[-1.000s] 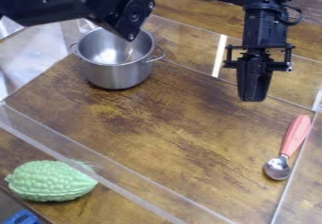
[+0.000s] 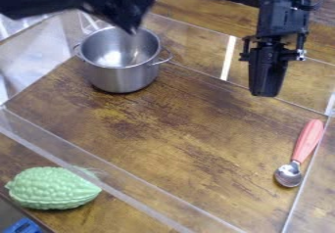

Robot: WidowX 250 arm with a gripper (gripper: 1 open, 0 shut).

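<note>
The black gripper (image 2: 267,72) hangs at the upper right of the camera view, above the wooden table (image 2: 157,149), its fingers close together with nothing seen between them. Below it and to the right lies a scoop with a pink handle (image 2: 308,139) and a metal head. A steel pot (image 2: 121,76) with side handles stands at the upper left. A pale green bitter melon (image 2: 50,189) lies at the lower left.
Clear strips and a white line edge the work area. A blurred dark part of the arm covers the top left. The middle of the table is free. A blue object (image 2: 20,227) shows in the bottom-left corner.
The dark arm part at top left has shifted up and left, uncovering more of the pot's surroundings. The gripper has moved slightly; the pot, scoop and melon are unmoved.
</note>
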